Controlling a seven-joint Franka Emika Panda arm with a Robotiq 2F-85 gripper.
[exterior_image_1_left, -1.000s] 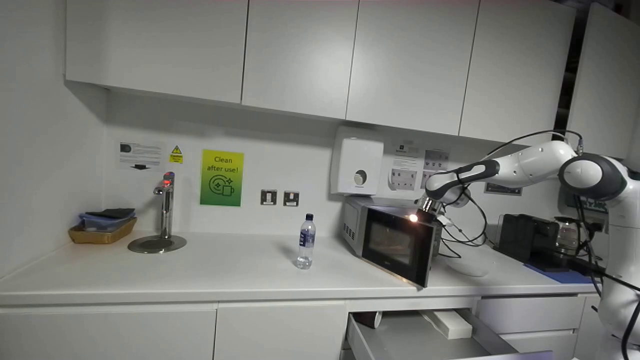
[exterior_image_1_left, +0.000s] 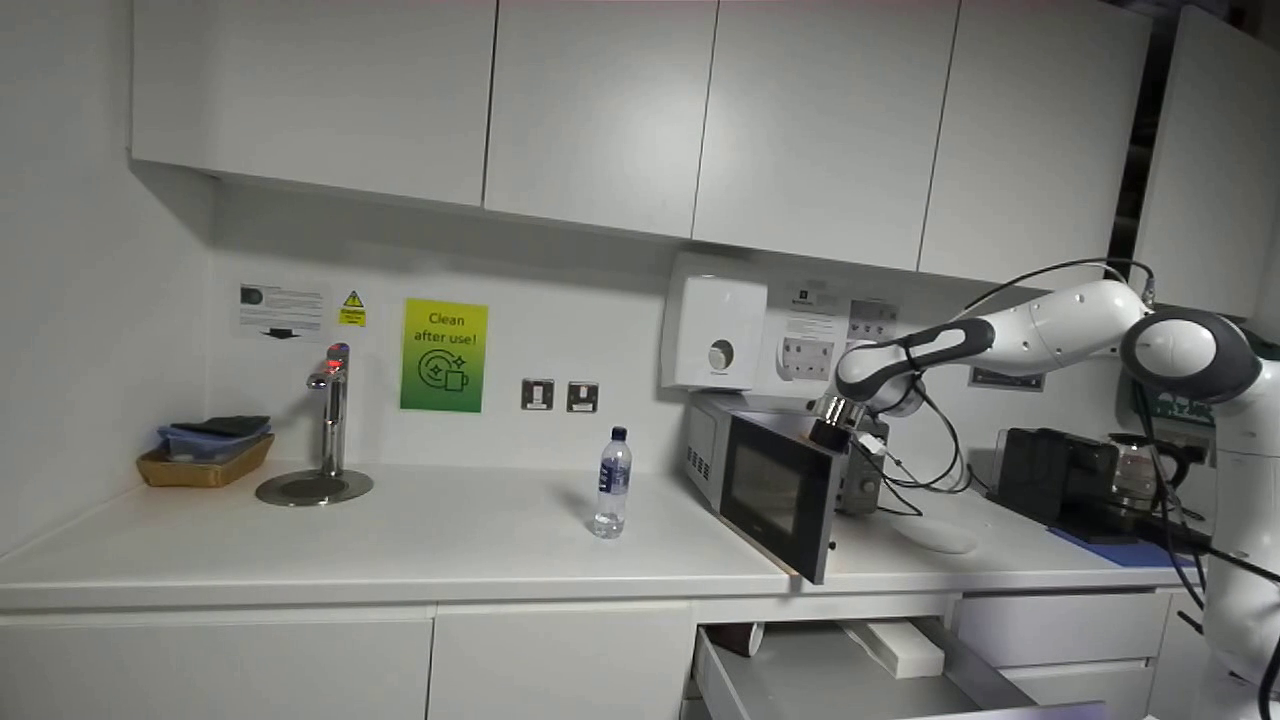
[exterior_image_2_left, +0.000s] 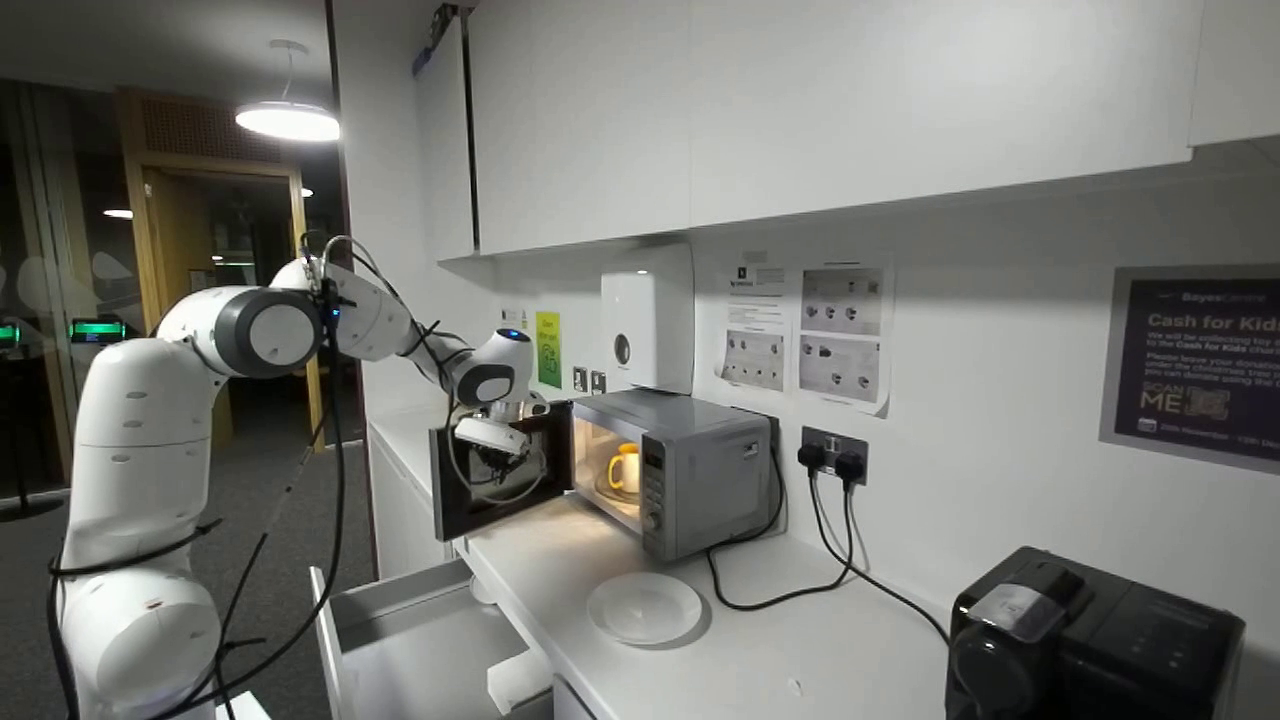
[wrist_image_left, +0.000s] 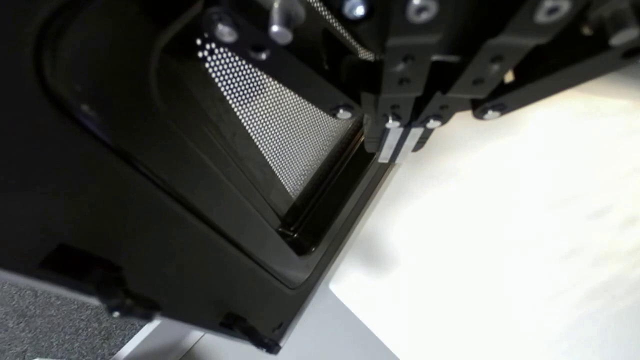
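Observation:
The microwave (exterior_image_2_left: 708, 468) stands on the counter with its dark door (exterior_image_1_left: 774, 492) swung well open. In exterior view 2 a yellow and white mug (exterior_image_2_left: 625, 468) sits inside the lit cavity. My gripper is on the door's inner side, fingers together and nothing seen between them. The wrist view shows the fingertips close by the inner face of the door (wrist_image_left: 198, 222), near its edge; whether they touch it I cannot tell. From exterior view 1 the door hides the gripper's fingers.
A white plate (exterior_image_2_left: 645, 608) lies on the counter before the microwave. Below, a drawer (exterior_image_1_left: 816, 672) is pulled out, with a white box (exterior_image_1_left: 902, 648) in it. A water bottle (exterior_image_1_left: 612, 484) stands left of the microwave, and a coffee machine (exterior_image_2_left: 1080, 636) at the other end.
The microwave door has swung further open, its free edge moving left in exterior view 1. My arm's wrist has moved left along with it.

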